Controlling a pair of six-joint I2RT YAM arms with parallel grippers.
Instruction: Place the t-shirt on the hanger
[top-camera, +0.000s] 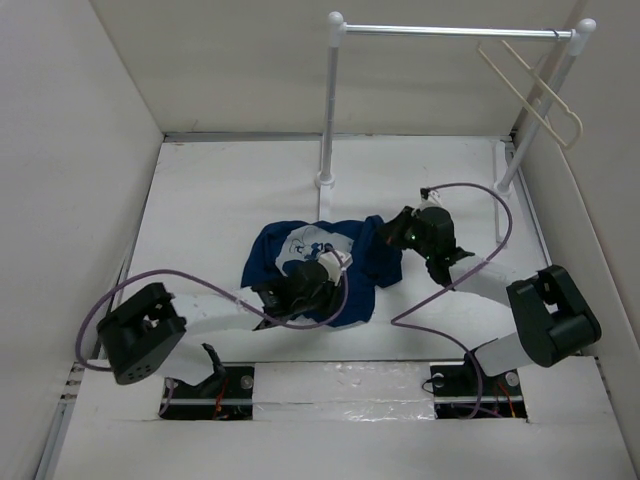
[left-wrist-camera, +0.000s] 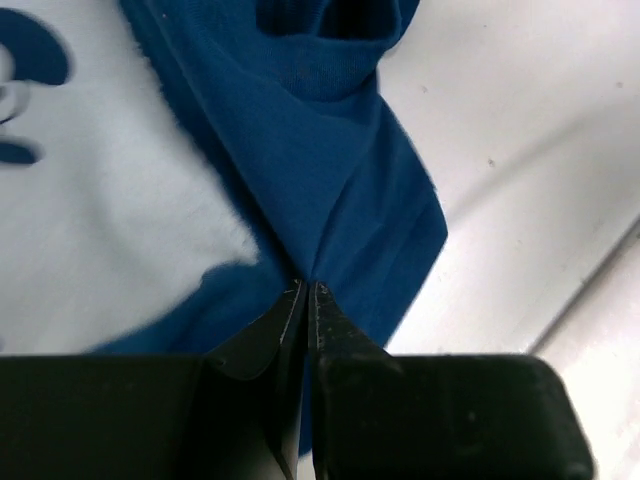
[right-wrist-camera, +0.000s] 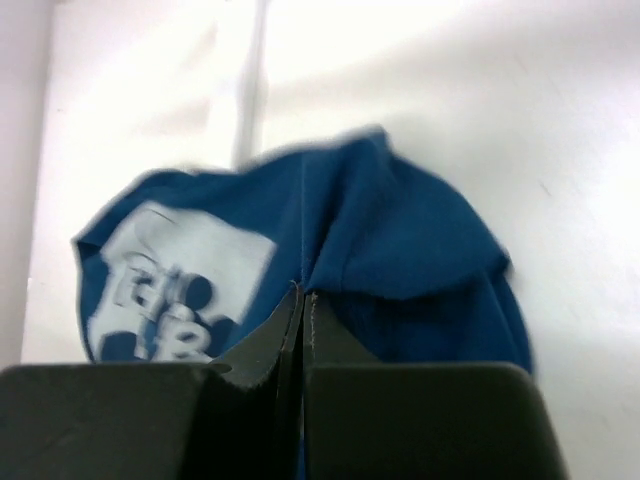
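Note:
The navy T-shirt (top-camera: 270, 250) with a white printed front lies on the white floor. My left gripper (top-camera: 330, 280) is down on its near right part; in the left wrist view its shut fingertips (left-wrist-camera: 294, 310) meet at a fold of navy cloth. My right gripper (top-camera: 390, 232) is shut at the shirt's right edge, where a bunch of cloth rises at its fingertips, as the right wrist view (right-wrist-camera: 304, 300) also shows. The cream hanger (top-camera: 505, 80) hangs from the rail (top-camera: 440, 30) at the upper right.
The rack's posts (top-camera: 330, 120) stand at the back, their feet on the floor. Walls close in on both sides. Bare floor lies left of and behind the shirt. Purple cables loop over both arms.

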